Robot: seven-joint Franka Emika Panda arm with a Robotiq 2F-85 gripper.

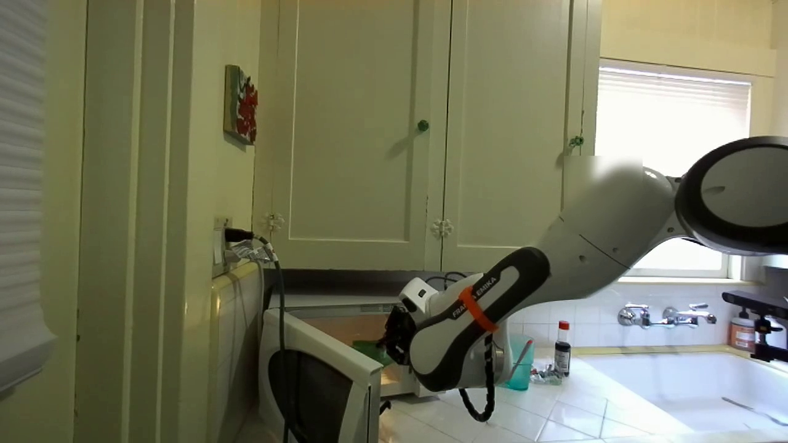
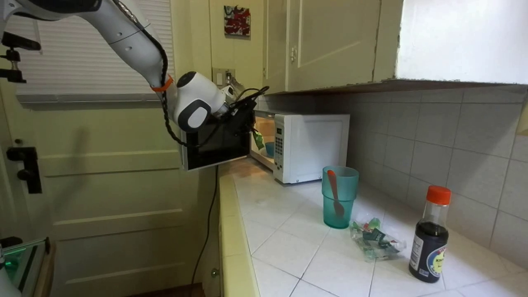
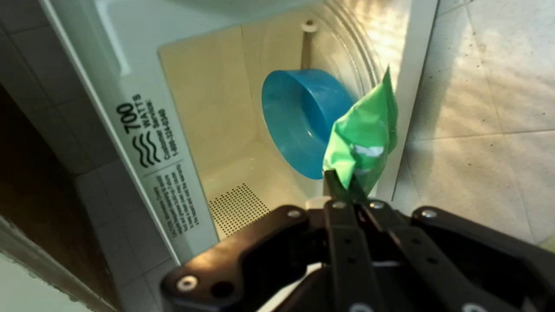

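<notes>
A crinkled green packet is pinched by one end between the fingertips of my gripper, which is shut on it. In the wrist view the packet's free end points up, in front of the microwave's lit opening. Behind it, a blue bowl lies inside the microwave; the packet overlaps the bowl's edge in this view, and whether they touch I cannot tell. The microwave door stands open. From the side, the green packet shows at the opening, with the blue bowl just beyond.
On the counter stand a teal cup with a red utensil, a clear plastic bag and a dark sauce bottle. Cabinets hang above the microwave. A black cord runs down past the open door.
</notes>
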